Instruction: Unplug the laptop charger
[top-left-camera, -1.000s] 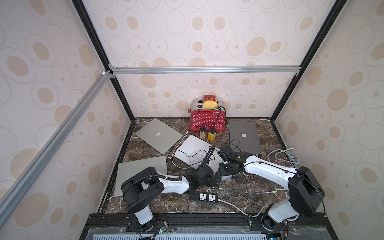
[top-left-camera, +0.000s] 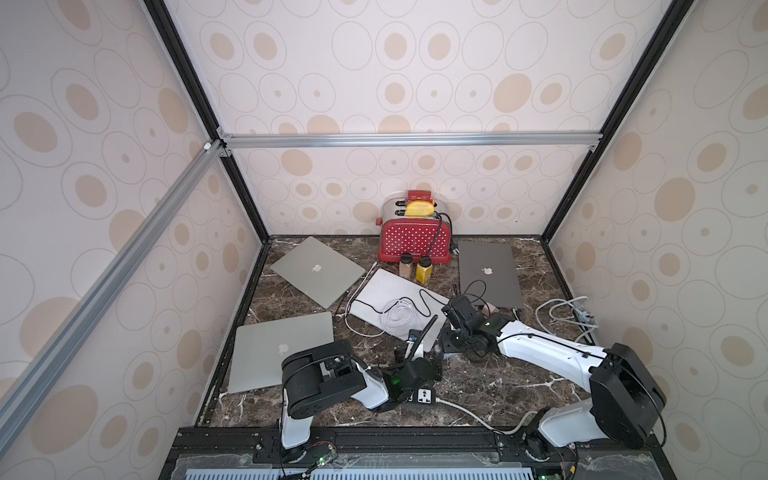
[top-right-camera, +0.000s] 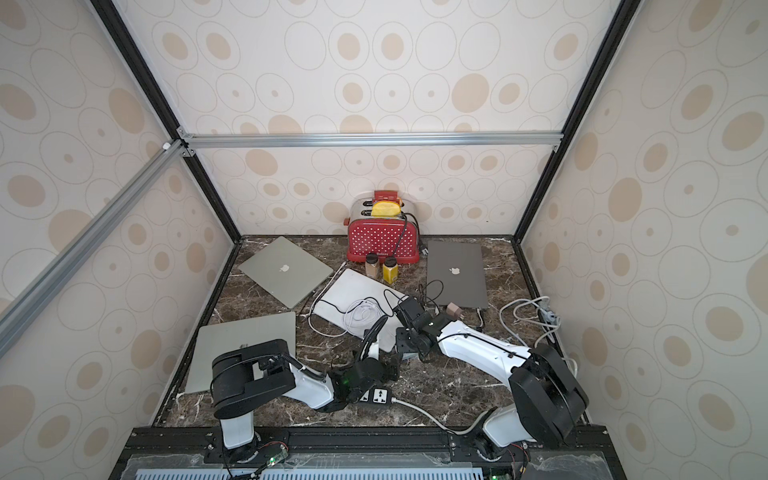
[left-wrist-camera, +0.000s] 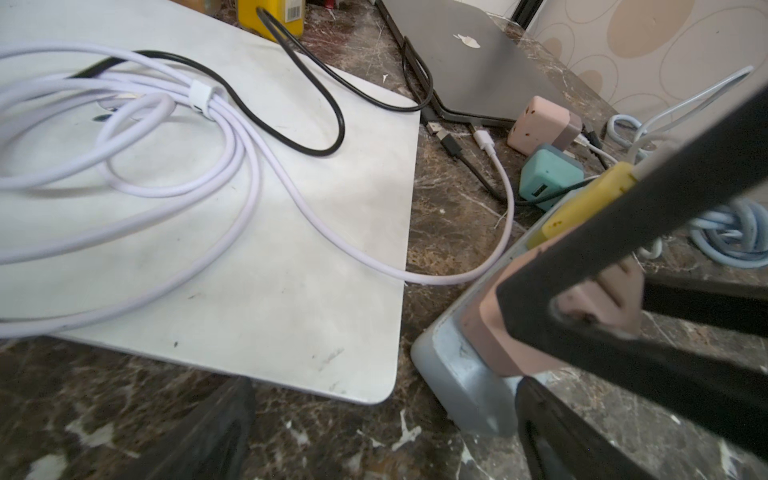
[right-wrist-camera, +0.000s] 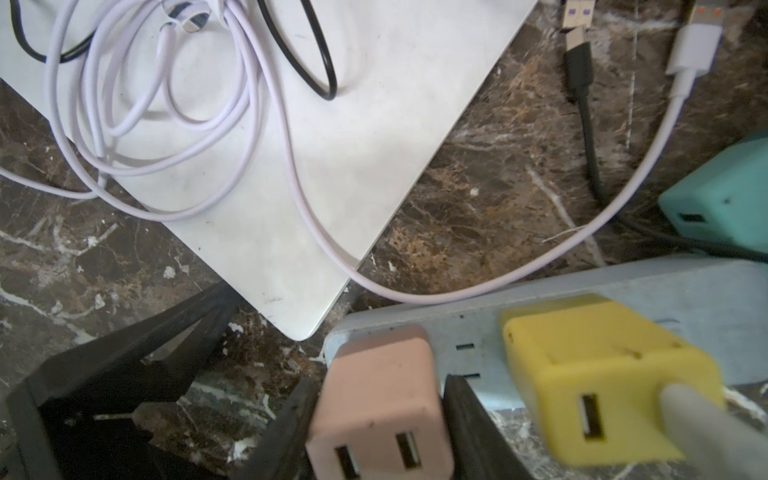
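Observation:
A pink charger (right-wrist-camera: 376, 384) stands on the near end of the pale blue power strip (right-wrist-camera: 480, 336). My right gripper is open, with one finger on each side of this charger; whether they touch it is unclear. Beside it on the strip is a yellow charger (right-wrist-camera: 608, 376) with a thick white cable. My left gripper stands open with nothing between its fingers, close to the strip's near end and the corner of the white laptop (left-wrist-camera: 320, 320). In the left wrist view, the right gripper's fingers partly cover the pink charger (left-wrist-camera: 500, 328).
A coiled white cable (left-wrist-camera: 192, 144) lies on the white laptop and runs past the strip. Teal (left-wrist-camera: 552, 172) and second pink (left-wrist-camera: 540, 124) chargers are beyond. The dark laptop (top-left-camera: 489, 276) and toaster (top-left-camera: 413, 240) stand behind; a black power strip (top-left-camera: 424, 396) lies in front.
My left gripper has drawn back from over the white laptop toward the front and slightly right. The right arm has shifted a little to the right and stays over the pale blue strip.

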